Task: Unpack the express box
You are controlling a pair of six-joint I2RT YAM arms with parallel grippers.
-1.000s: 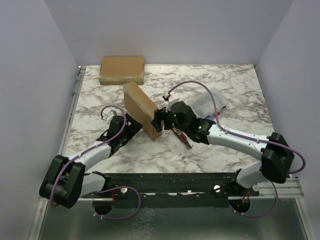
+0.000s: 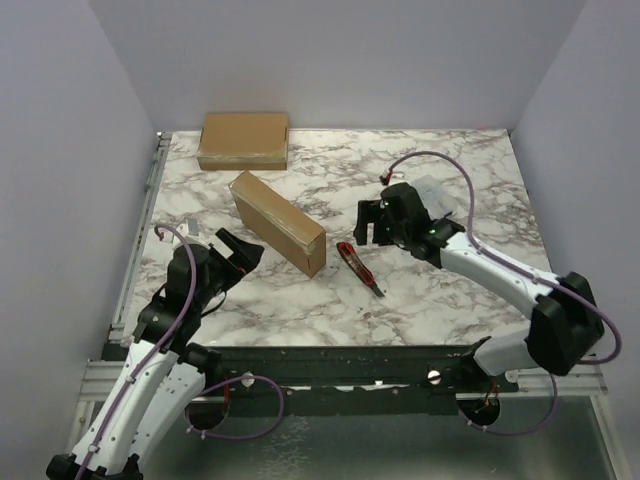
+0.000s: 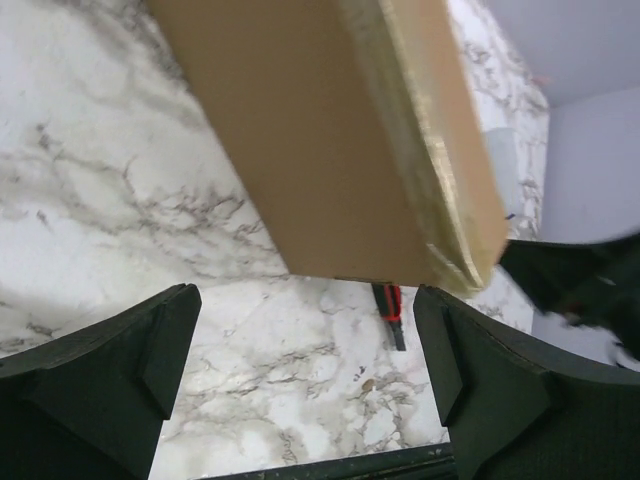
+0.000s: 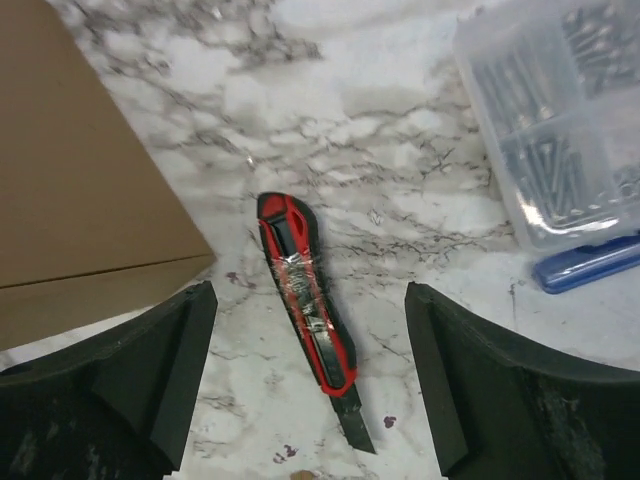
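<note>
A cardboard express box (image 2: 275, 220) stands on its long narrow side at centre-left of the marble table; it fills much of the left wrist view (image 3: 290, 140). Just right of it lies a red-and-black utility knife (image 4: 305, 300) with blade out. My left gripper (image 2: 245, 250) is open beside the box's left face, with nothing between its fingers. My right gripper (image 2: 372, 222) is above the table beside the knife, its fingers apart and empty in the right wrist view.
A flat cardboard box (image 2: 243, 135) lies at the back left. A clear organiser of small parts (image 4: 550, 120) and a blue item (image 4: 585, 262) lie right of the knife, partly under the right arm. The front and right of the table are mostly clear.
My right gripper has moved right, off the box to beside the knife. My left gripper has pulled back from the box, which has settled down from a raised or tilted position.
</note>
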